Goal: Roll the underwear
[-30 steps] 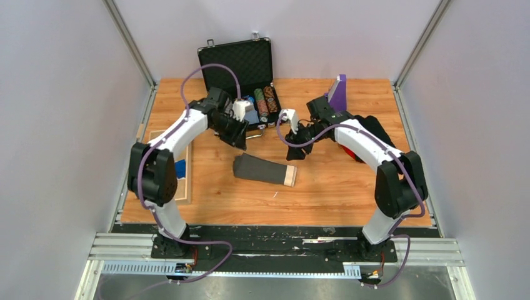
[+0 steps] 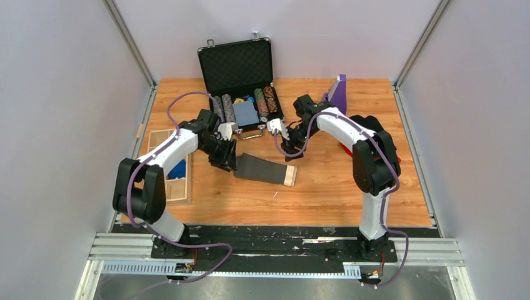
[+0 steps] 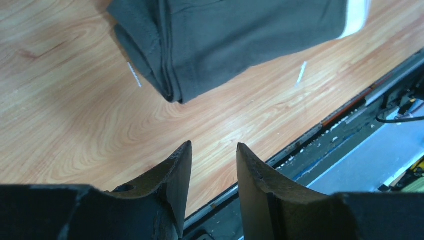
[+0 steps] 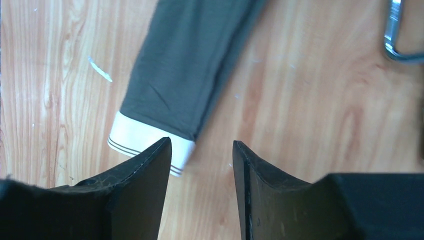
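Note:
Dark grey underwear, folded into a long flat strip, lies on the wooden table with its pale waistband at the right end. In the left wrist view the folded grey end of the underwear shows beyond my left gripper, which is part open and empty. From above, that gripper hovers by the cloth's left end. My right gripper, also parted with nothing between its fingers, hangs near the waistband end; the white band shows just past its left finger. Neither gripper holds the cloth.
An open black case with poker chips stands at the back, its handle toward the cloth. A wooden compartment box is at left. A purple stand and black cloth lie right. The front table area is clear.
My left gripper has shifted left and come forward to the underwear's left end. The right gripper dipped behind the waistband and now sits slightly farther back. The underwear lies about where it was.

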